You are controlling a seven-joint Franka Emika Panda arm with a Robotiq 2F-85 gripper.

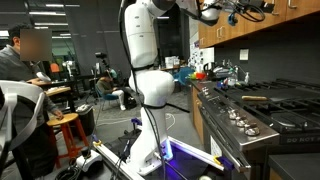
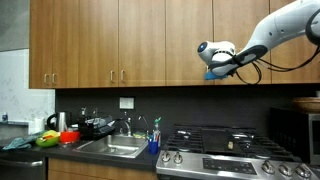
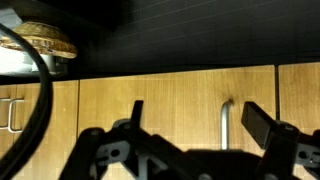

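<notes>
Up by the wooden wall cabinets, my arm's wrist end is raised high over the stove. In the wrist view my gripper stands open, its dark fingers wide apart. A vertical metal door handle shows in the space between them, nearer the right finger. Behind it is a light wooden door. Nothing is held. Whether any finger touches the door cannot be told.
Below stand the black stove and the sink. A red bowl, dish rack and bottles line the counter. A toaster oven is at right. A person sits or leans at the far left.
</notes>
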